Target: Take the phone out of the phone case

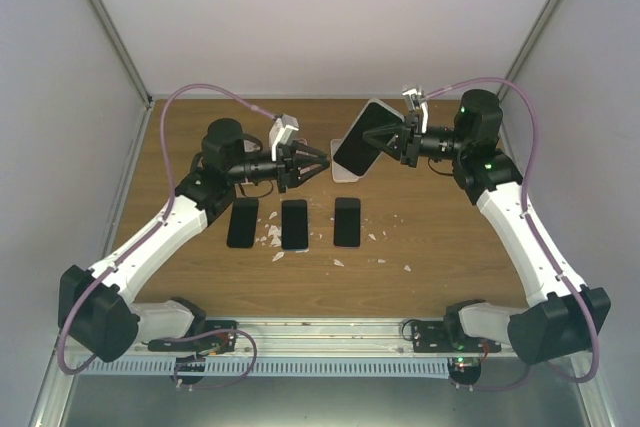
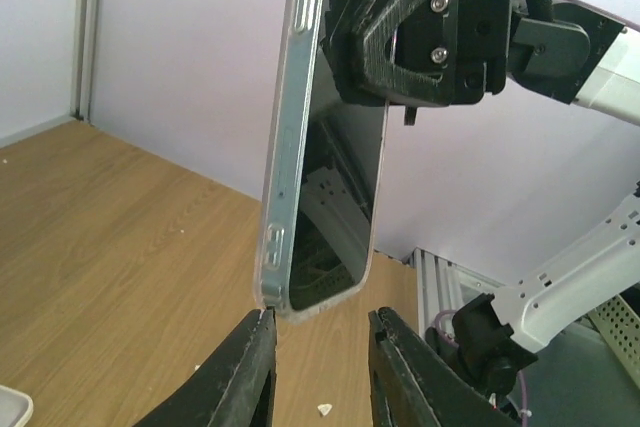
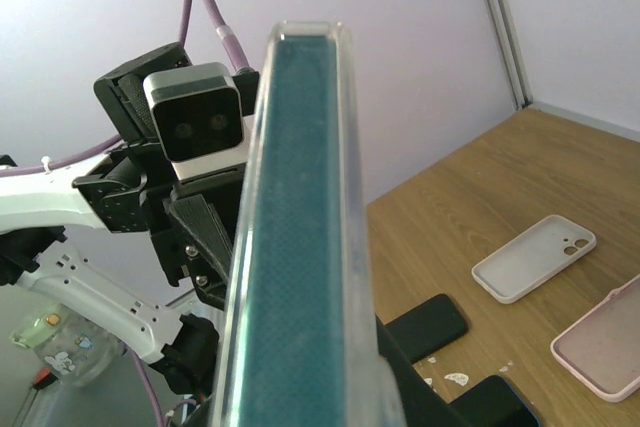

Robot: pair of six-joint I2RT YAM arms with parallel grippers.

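A dark-screened phone [image 1: 362,142] in a clear phone case [image 2: 283,172] hangs tilted above the table. My right gripper is shut on it, one black finger lying across the screen. In the right wrist view, the teal phone [image 3: 293,237] fills the middle, with the transparent rim of the case along both its edges. Just left of the phone's lower corner is my left gripper [image 1: 326,162], its fingers apart. In the left wrist view, its two fingertips [image 2: 262,327] show below that corner, with nothing gripped between them.
Three dark phones, left [image 1: 243,223], middle [image 1: 294,225] and right [image 1: 347,222], lie in a row on the table. Behind them are an empty white case [image 3: 535,258] and a pink case [image 3: 608,345]. Small pale scraps [image 1: 273,236] are scattered about. The table's front right is mostly clear.
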